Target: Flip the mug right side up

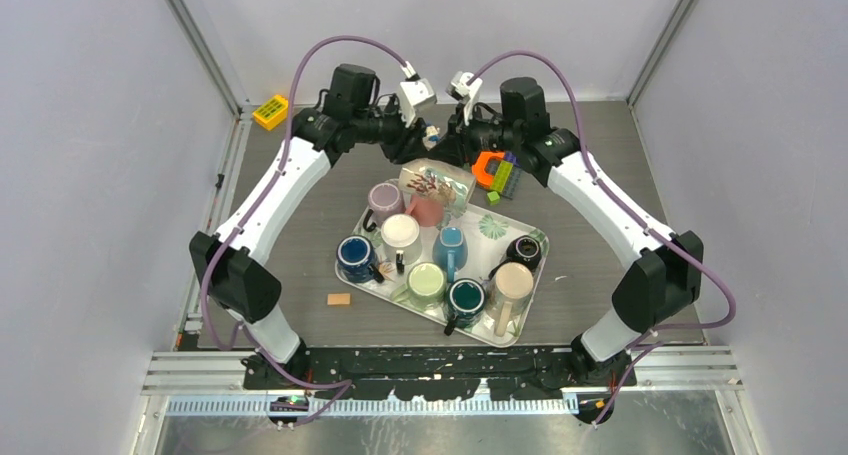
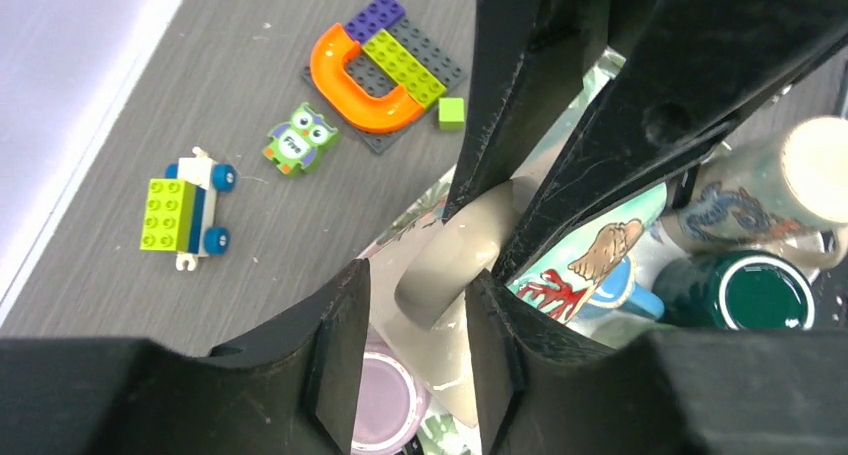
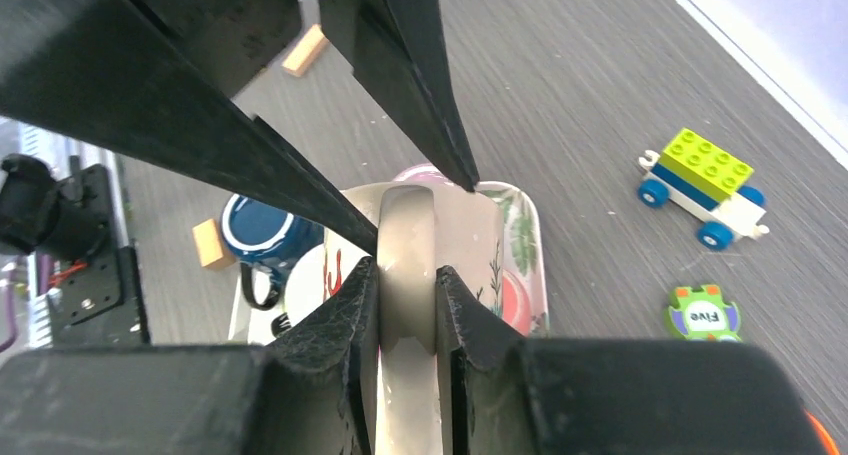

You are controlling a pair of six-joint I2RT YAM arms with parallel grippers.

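Observation:
A white mug with a painted sea pattern (image 1: pixel 437 185) hangs on its side above the tray, between both grippers. In the left wrist view its handle (image 2: pixel 450 255) lies between the fingers of my left gripper, with the right gripper's dark fingers around it from above. In the right wrist view the same handle (image 3: pixel 406 275) sits between the fingers of my right gripper, with the left gripper's fingers reaching in from the upper left. Whether each is fully shut on it is hard to tell for the left; the right's pads touch the handle on both sides.
Below, a white tray (image 1: pixel 492 230) holds several mugs, many bottom up. Toy bricks (image 1: pixel 505 175) and an owl figure (image 2: pixel 300 140) lie behind it; a yellow basket (image 1: pixel 270 112) is at the back left. Bare table shows at either side.

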